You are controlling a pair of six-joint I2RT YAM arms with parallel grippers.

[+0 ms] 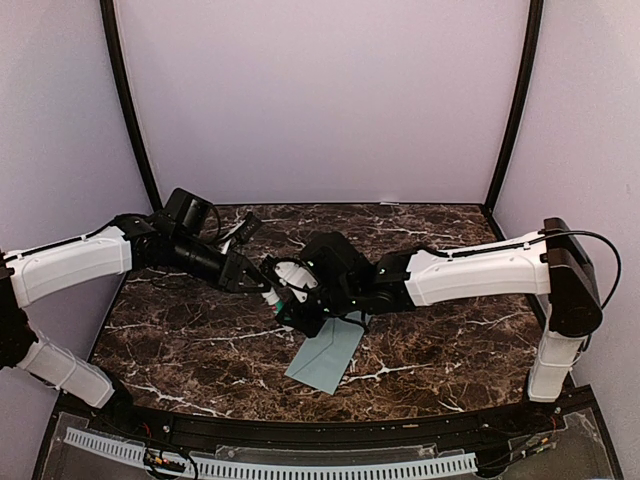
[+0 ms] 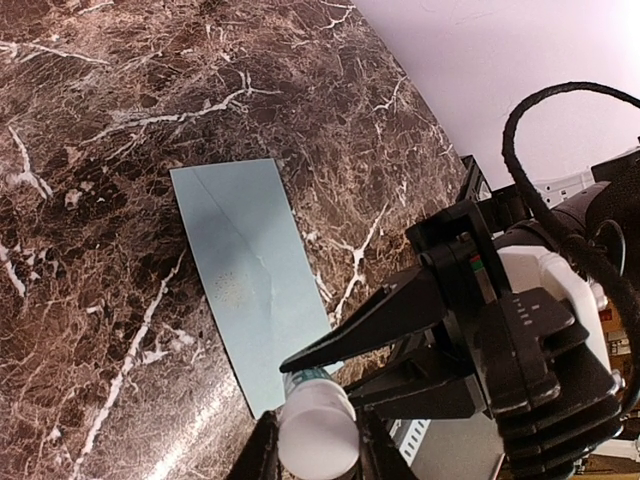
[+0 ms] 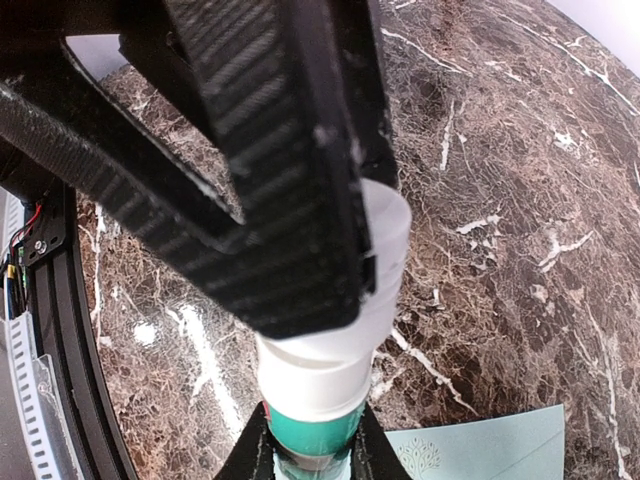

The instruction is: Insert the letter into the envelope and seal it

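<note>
Both grippers hold one white glue stick with a teal band [image 3: 312,432], above the table. My left gripper is shut on its white end [image 2: 318,425]. In the right wrist view the left gripper's dark finger [image 3: 290,200] crosses in front of that end. Lower on the stick, around the teal part, my right gripper is shut. The pale blue envelope [image 2: 245,260] lies flat below, a crease line running along it; in the top view the right gripper covers the far end of the envelope [image 1: 325,360]. I cannot make out a separate letter.
Dark marbled tabletop [image 1: 440,360] is bare to the right of the envelope and on the left. White walls [image 1: 320,100] close in the back and sides. A dark rail [image 1: 330,432] runs along the front edge.
</note>
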